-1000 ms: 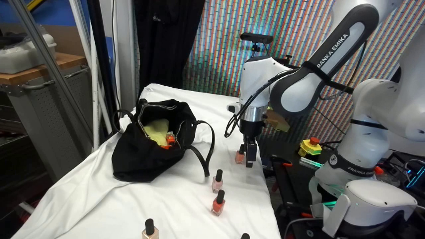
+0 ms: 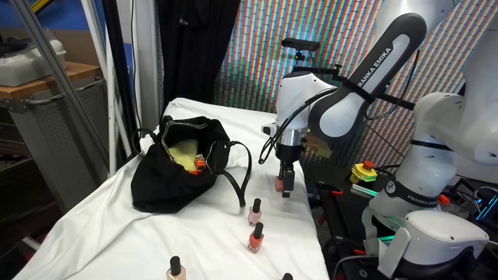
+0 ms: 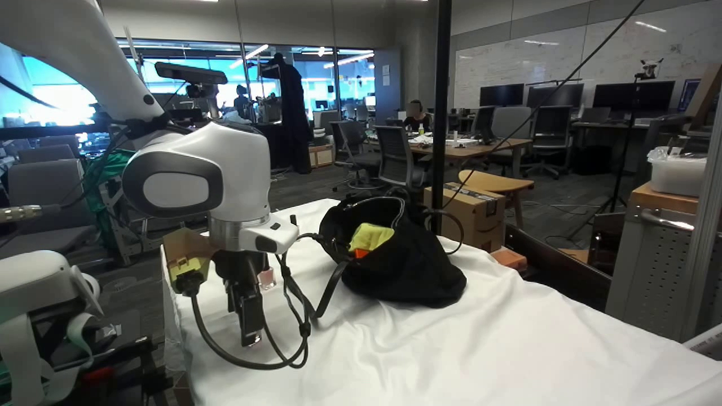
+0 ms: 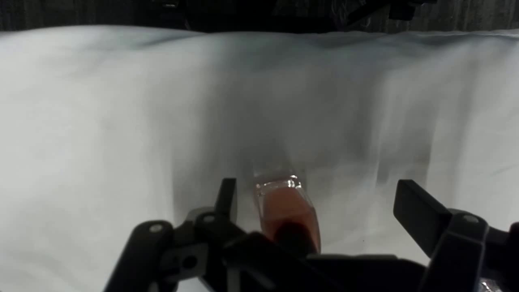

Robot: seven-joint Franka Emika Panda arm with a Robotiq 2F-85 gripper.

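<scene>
My gripper is open above the white cloth, its two fingers set wide apart. In the wrist view a coral nail polish bottle (image 4: 288, 207) with a black cap stands between the fingers, nearer the left one, with clear space on both sides. From exterior view 1 most of that bottle (image 2: 279, 184) is hidden behind the gripper (image 2: 285, 195). A black bag (image 2: 177, 186) lies to the left with its mouth open, a yellow cloth (image 2: 184, 153) and an orange item (image 2: 199, 163) inside.
Towards the front stand a pink polish bottle (image 2: 254, 214), a red one (image 2: 255, 240) and a pale one (image 2: 176, 270). One bag strap (image 2: 238, 193) spreads over the cloth towards the pink bottle. The table's right edge runs close to my gripper.
My gripper has shifted slightly left and a little lower in exterior view 1, now covering more of the coral bottle. The bag and the other bottles have not moved.
</scene>
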